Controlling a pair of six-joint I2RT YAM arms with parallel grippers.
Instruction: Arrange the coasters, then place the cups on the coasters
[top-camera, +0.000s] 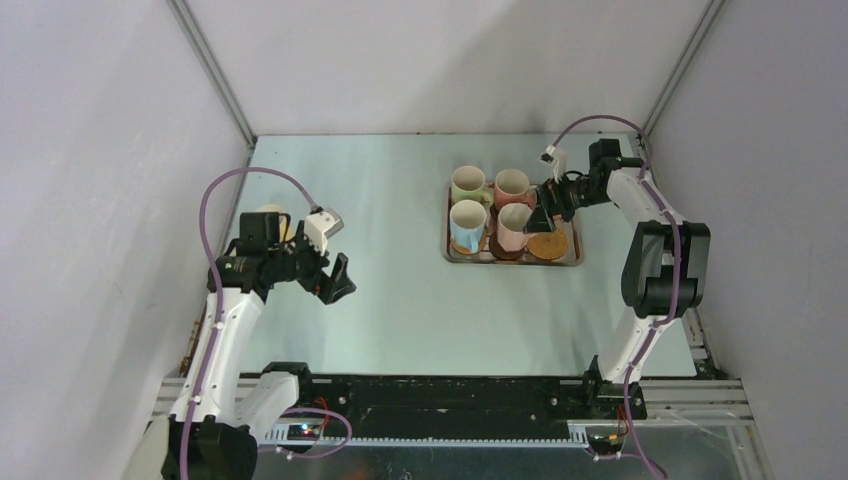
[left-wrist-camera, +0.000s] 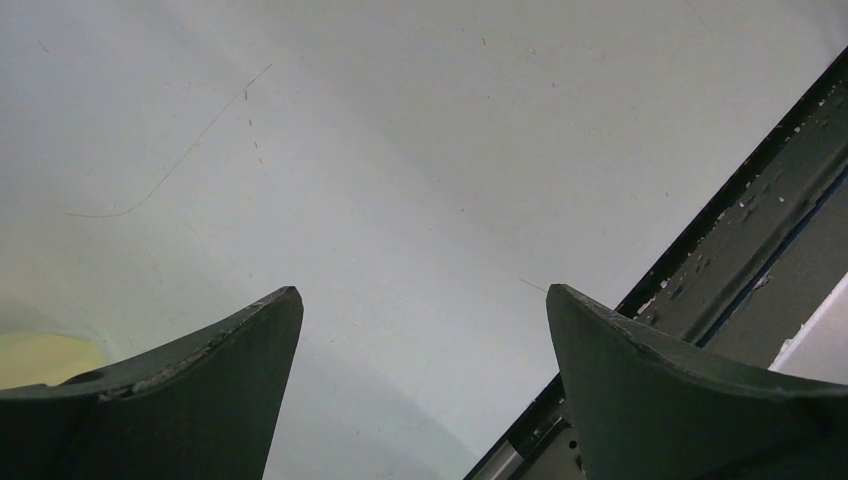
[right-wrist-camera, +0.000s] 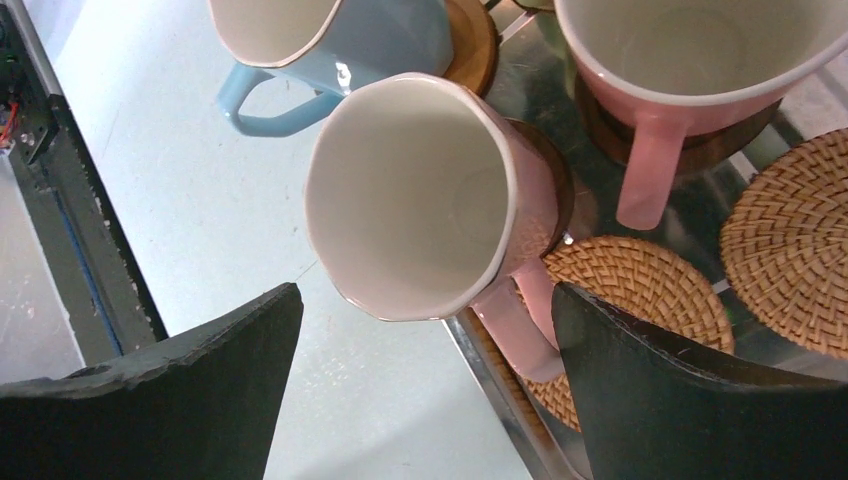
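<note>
A pale pink cup (top-camera: 512, 230) stands upright at the front of a metal tray (top-camera: 460, 257), on a dark round coaster (top-camera: 506, 252). A bare woven coaster (top-camera: 547, 246) lies to its right. My right gripper (top-camera: 551, 213) is open beside the cup. In the right wrist view the cup's handle (right-wrist-camera: 520, 335) reaches close to the right finger (right-wrist-camera: 640, 380), and nothing is gripped; whether they touch is unclear. Over bare table at the left, my left gripper (top-camera: 335, 281) stands open and empty.
Also on the tray are a blue cup (top-camera: 465, 226), a green cup (top-camera: 467, 185) and a second pink cup (top-camera: 511, 186). Another woven coaster (right-wrist-camera: 795, 240) lies behind the first. The table's middle (top-camera: 400, 270) is clear. A pale yellow object (top-camera: 270, 210) sits behind the left arm.
</note>
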